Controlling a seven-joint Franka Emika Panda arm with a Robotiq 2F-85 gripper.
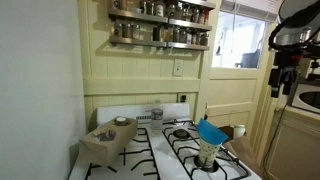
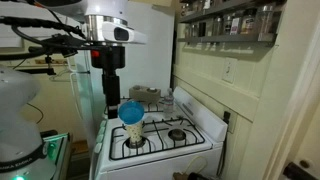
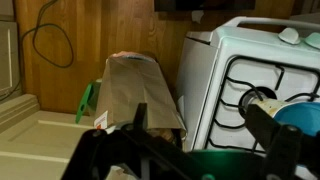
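My gripper [image 1: 283, 82] hangs high at the right in exterior view 1, apart from the stove and its objects. In the wrist view my gripper has its dark fingers spread wide, with nothing held between them. On the white stove [image 1: 173, 165] stands a pale patterned container [image 1: 208, 156], with a blue bowl-like piece [image 1: 210, 132] at its top. That blue piece [image 2: 131, 112] also shows in exterior view 2, and its rim [image 3: 298, 113] appears at the wrist view's right edge, partly hidden by a finger.
An open brown box [image 1: 108, 142] sits at the stove's left, with a clear plastic bottle [image 1: 156, 121] toward the back. Shelves of jars [image 1: 160, 28] line the wall. Below the wrist camera lie a brown paper-like object [image 3: 140, 88] and a green item [image 3: 87, 103] beside the stove.
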